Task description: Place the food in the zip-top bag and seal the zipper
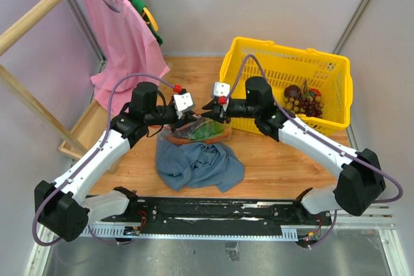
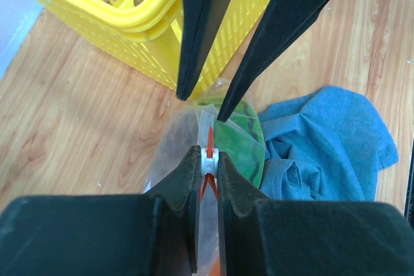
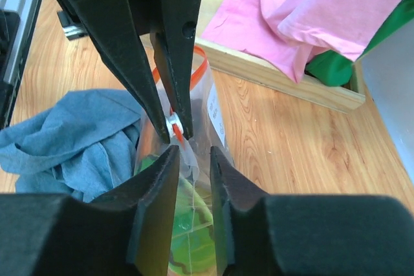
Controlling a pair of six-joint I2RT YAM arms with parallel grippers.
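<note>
A clear zip top bag (image 1: 223,135) with green food (image 1: 207,128) and something orange-brown inside lies above the table centre. My left gripper is shut on the white zipper slider (image 3: 173,125), and orange zipper strip shows on both sides of it. Close by, my right gripper stands part open at the bag's mouth. In the left wrist view, its two fingers (image 2: 242,79) are apart, just beyond the slider. Clear film (image 3: 189,159) shows in the gap between them in the right wrist view, but they do not clamp it. The grippers hide part of the bag's mouth from above.
A yellow basket (image 1: 233,63) with fruit (image 1: 304,101) stands behind the right arm. A blue cloth (image 1: 197,166) lies in front of the bag. Pink clothing (image 1: 123,43) hangs on a wooden rack at the left. Bare table (image 1: 284,166) shows at the right.
</note>
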